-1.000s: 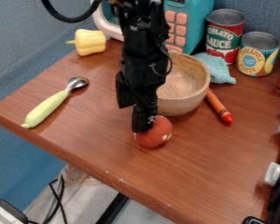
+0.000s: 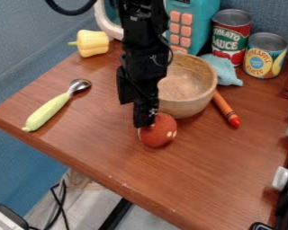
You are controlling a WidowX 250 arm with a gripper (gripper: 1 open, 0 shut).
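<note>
A black robot gripper (image 2: 147, 119) reaches down from the top to a red tomato-like ball (image 2: 158, 133) on the wooden table (image 2: 86, 144), its lower end at the ball's top. Whether its fingers are open or closed on it is hard to tell. A tan bowl (image 2: 193, 88) stands just behind and right of the gripper, partly hidden by it.
An orange crayon (image 2: 226, 110) lies right of the bowl. A scoop (image 2: 48, 110) lies left. Two cans (image 2: 230, 40), a blue cloth (image 2: 221, 70), a teal toy (image 2: 187, 25) and a yellow object (image 2: 91, 42) stand behind. Black equipment lines the right edge.
The gripper has shifted very slightly around the top of the red ball; otherwise little differs.
</note>
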